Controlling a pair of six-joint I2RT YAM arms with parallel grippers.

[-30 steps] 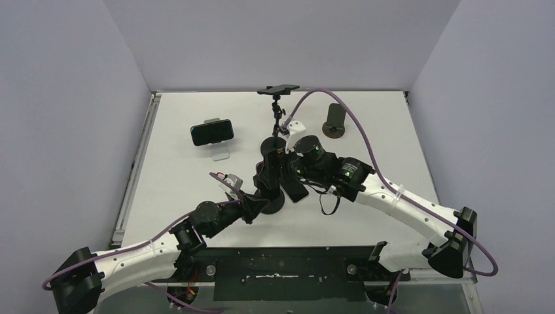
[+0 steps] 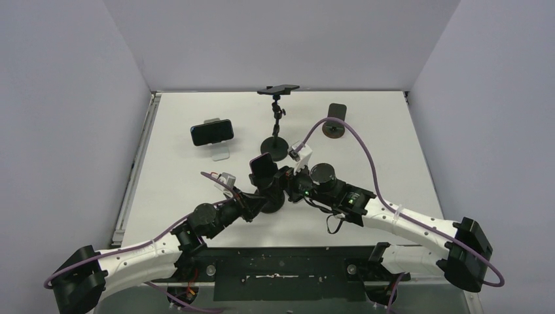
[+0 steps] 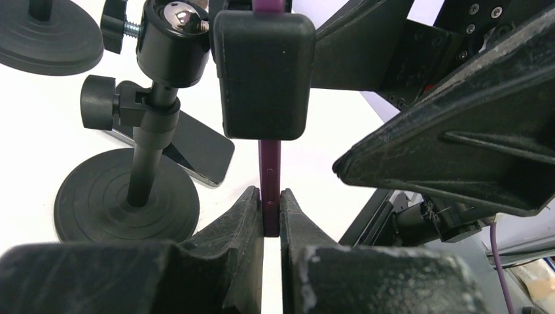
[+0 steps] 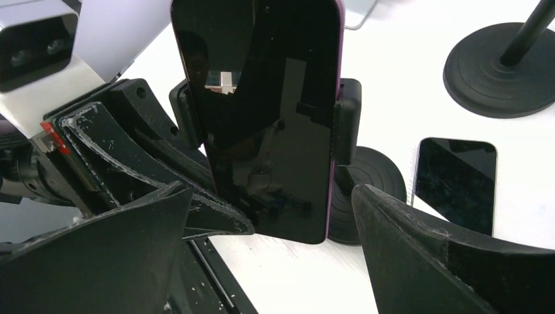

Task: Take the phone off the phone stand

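The phone (image 4: 268,124), dark-screened with a purple edge, stands upright between the side fingers of the black phone stand's clamp (image 4: 349,121). The stand's pole (image 3: 148,160) and round base (image 3: 98,203) show in the left wrist view. My left gripper is shut on the phone's lower end, its fingertips on either side of the purple edge. Spread wide, my right gripper faces the screen with its fingers apart from the phone. From above, both grippers crowd around the phone (image 2: 263,165) and partly hide the stand.
Another phone (image 4: 455,173) lies flat on the table beside the stand. Behind stand a tall black stand (image 2: 275,148), a phone on a light stand (image 2: 212,133) and a small dark stand (image 2: 334,129). The table's right side is clear except for the small dark stand at the back.
My right arm has moved down and toward the front, uncovering the phone's upper part. The left gripper has shifted only slightly.
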